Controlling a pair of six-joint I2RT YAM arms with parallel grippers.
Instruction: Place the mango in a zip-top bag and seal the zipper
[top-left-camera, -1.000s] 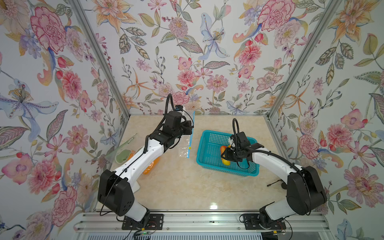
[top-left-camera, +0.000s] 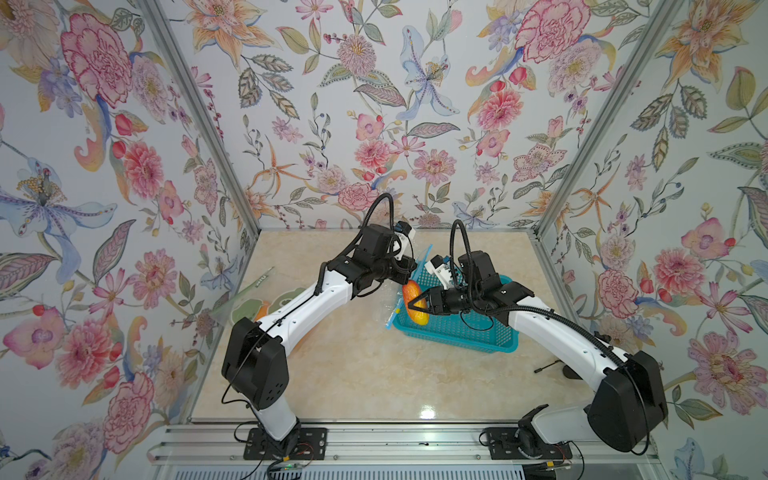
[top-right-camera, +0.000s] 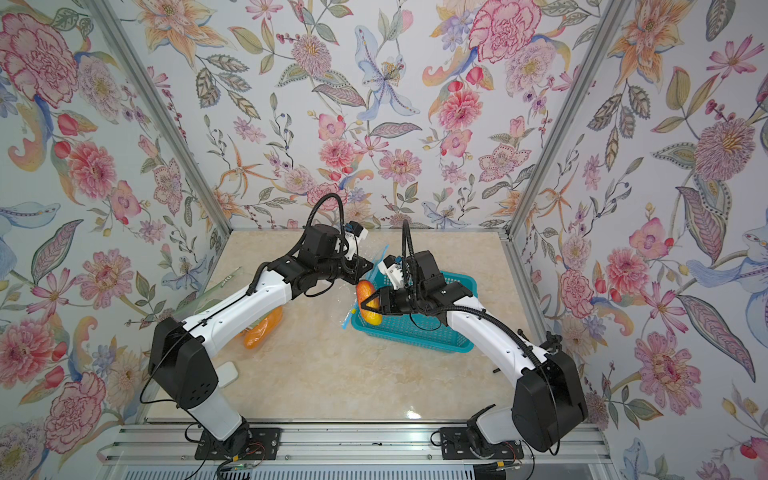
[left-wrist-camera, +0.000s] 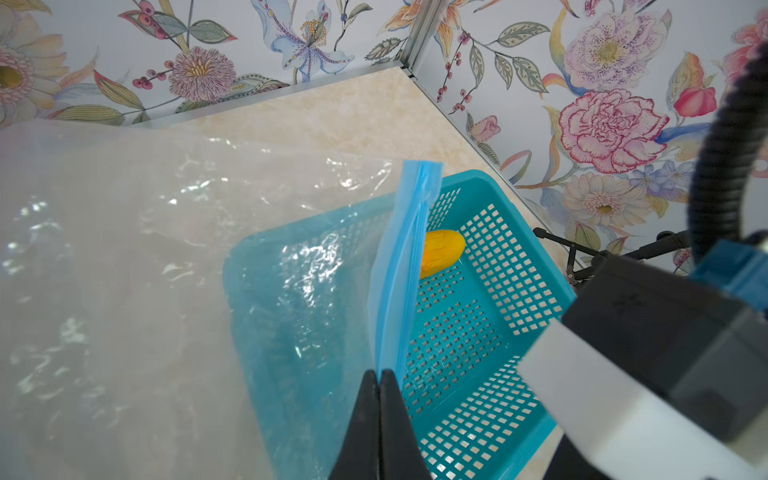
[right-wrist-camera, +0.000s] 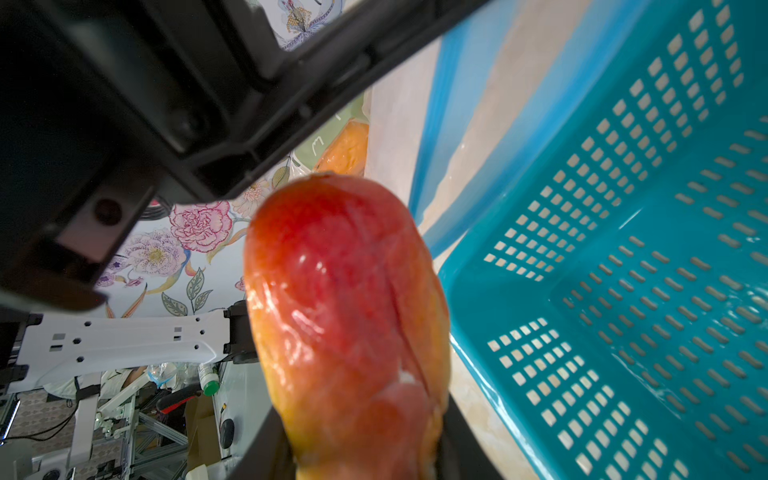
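A red-yellow mango (right-wrist-camera: 344, 304) fills the lower middle of the right wrist view, my right gripper (top-left-camera: 433, 304) shut on it. In the top views the mango hangs at the basket's left rim, just below my left gripper. That gripper is shut on the blue zip edge of the clear bag (left-wrist-camera: 408, 232), which spreads to the left in the left wrist view. Two separate blue strips (right-wrist-camera: 448, 104) show beside the mango in the right wrist view. The mango is outside the bag as far as I can see; the bag's opening is partly hidden.
The teal basket (top-left-camera: 460, 341) stands under my right arm, with a yellow fruit (left-wrist-camera: 441, 251) inside. An orange bagged item (top-right-camera: 264, 326) and a white block (top-right-camera: 226, 373) lie at the left. The front middle of the table (top-left-camera: 416, 384) is clear.
My right gripper has carried the mango leftward from over the basket's middle to its left rim. The left arm has moved right with the bag, bringing the grippers close together.
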